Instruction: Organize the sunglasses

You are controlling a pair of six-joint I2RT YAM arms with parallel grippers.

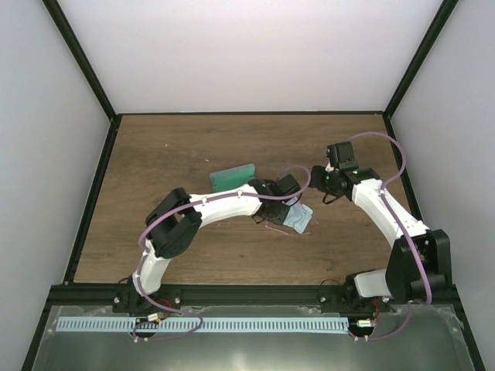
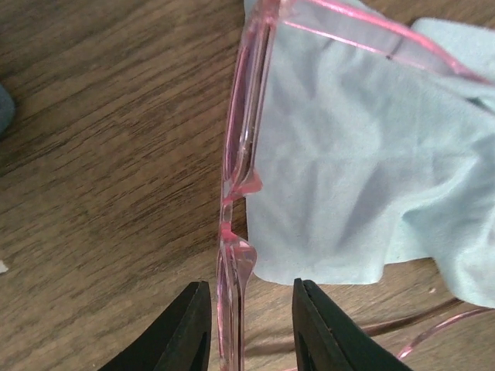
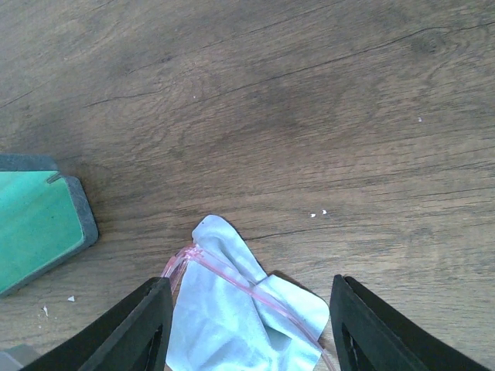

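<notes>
Pink transparent sunglasses (image 2: 255, 93) (image 3: 182, 259) lie on a light blue cloth (image 2: 348, 178) (image 3: 224, 317), with one part along the cloth's left edge. My left gripper hangs low over them, its fingers parted on either side of a pink part, partly open; whether it touches cannot be seen. In the top view the left gripper covers only the edge of the cloth (image 1: 300, 219). My right gripper is open above and right of the cloth, nothing between its fingers. A green case with a dark edge (image 1: 232, 177) (image 3: 35, 220) lies left of the cloth.
The wooden table (image 1: 170, 147) is clear at the back, left and front. Small white scraps (image 3: 313, 215) lie on it. The frame edge runs round the table, with white walls behind and to the sides.
</notes>
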